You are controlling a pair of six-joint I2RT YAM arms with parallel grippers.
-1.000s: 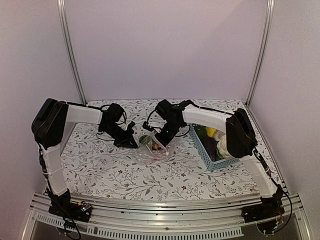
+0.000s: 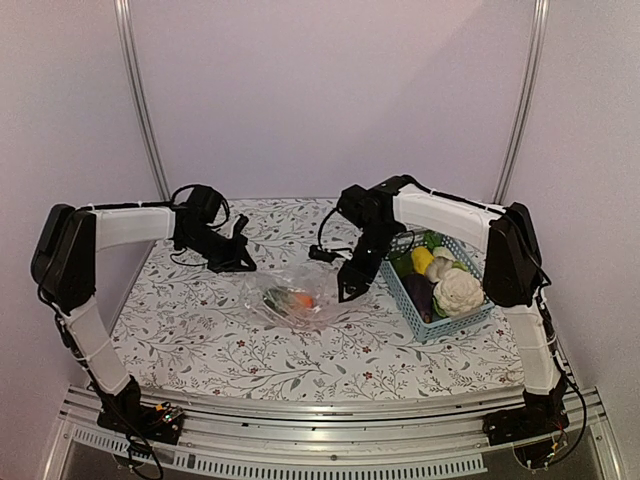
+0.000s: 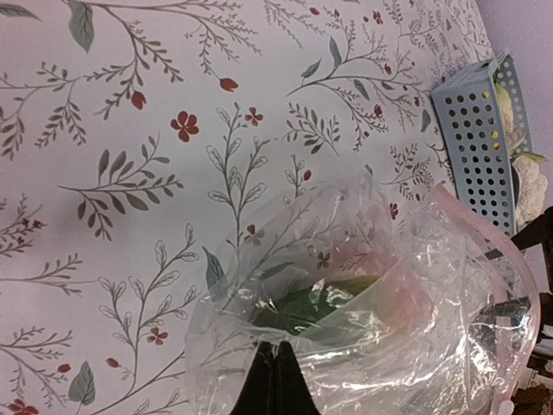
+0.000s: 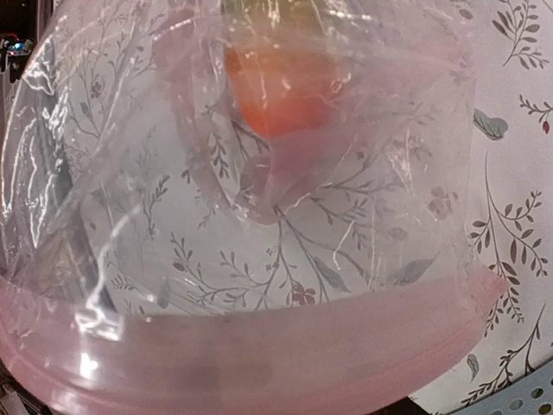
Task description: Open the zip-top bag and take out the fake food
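The clear zip top bag (image 2: 285,312) lies mid-table, with green and orange fake food (image 2: 304,299) inside. Its pink zip lip (image 4: 259,354) spans the lower right wrist view, beyond which an orange end of the food (image 4: 285,95) shows through film. My left gripper is shut above the bag's left part, holding nothing. At the mouth end is my right gripper (image 2: 345,290); its fingers (image 3: 508,309) show dark and apart beside the lip in the left wrist view. They are hard to make out in the right wrist view.
A blue-grey basket (image 2: 425,331) with a cauliflower (image 2: 459,292), an eggplant (image 2: 419,296) and other produce stands just right of my right gripper. The patterned table (image 2: 230,365) is clear in front and to the left.
The right arm has shifted right at the bag's mouth.
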